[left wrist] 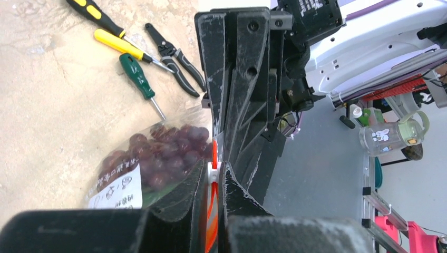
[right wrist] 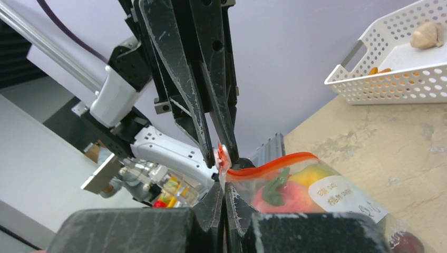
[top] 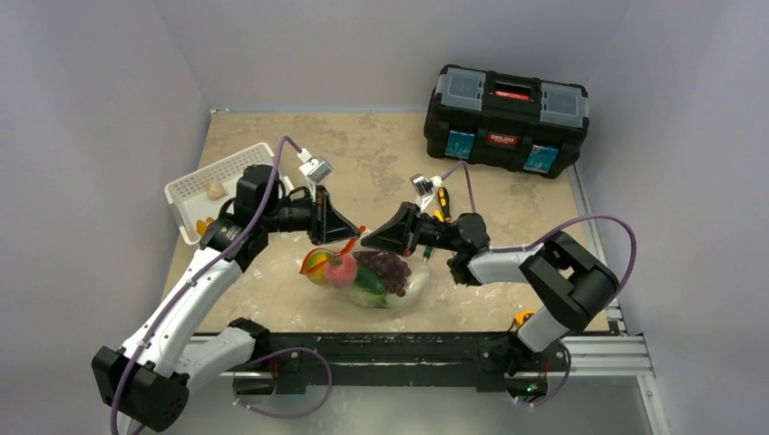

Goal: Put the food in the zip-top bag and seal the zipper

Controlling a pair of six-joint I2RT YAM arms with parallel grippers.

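The clear zip top bag (top: 399, 287) lies on the table with fruit and vegetables inside: a red fruit (top: 340, 270), a yellow one, green ones and dark grapes (left wrist: 166, 153). Its orange-red zipper (right wrist: 274, 165) curves along the raised mouth. My left gripper is shut on the white zipper slider (left wrist: 213, 173) at one end of the zipper. Close beside it, my right gripper is shut, with a thin strip of clear film running from the slider into its fingertips. The two grippers' tips nearly meet above the bag. Whether the zipper's halves are joined cannot be told.
A white basket (top: 178, 193) with a few food pieces stands at left. Screwdrivers (left wrist: 138, 76) and pliers (left wrist: 174, 57) lie on the table beyond the bag. A black toolbox (top: 508, 118) sits at back right. The table's back middle is clear.
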